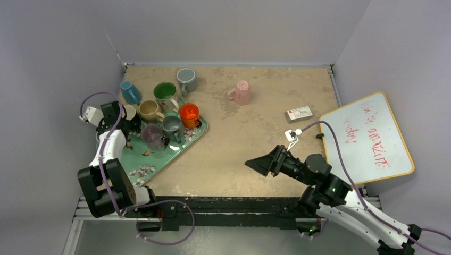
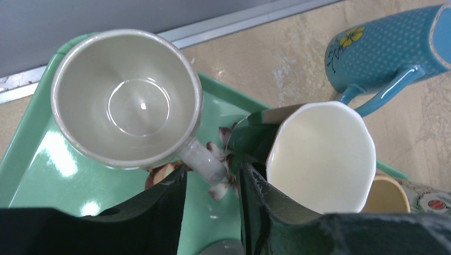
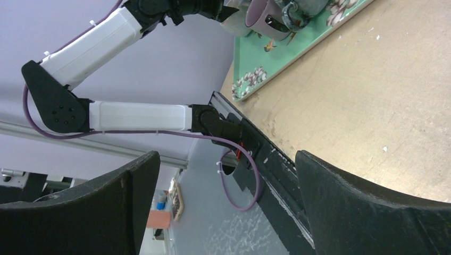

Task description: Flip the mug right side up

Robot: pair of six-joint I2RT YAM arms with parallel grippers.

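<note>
My left gripper hangs low over the green tray's left end, fingers part open beside the handle of a white mug (image 2: 122, 106) that stands mouth up. Right of it a second white cup (image 2: 319, 159) shows its pale inside. A blue mug (image 2: 383, 48) stands upside down beyond the tray's edge. A pink mug (image 1: 242, 94) stands apart on the table, seemingly upside down. My right gripper (image 1: 263, 164) is well above the table at the front right, open and empty.
The green tray (image 1: 159, 164) holds several mugs, among them an orange one (image 1: 189, 114). A small box (image 1: 299, 113) and a whiteboard (image 1: 367, 138) are at the right. The table's middle is clear.
</note>
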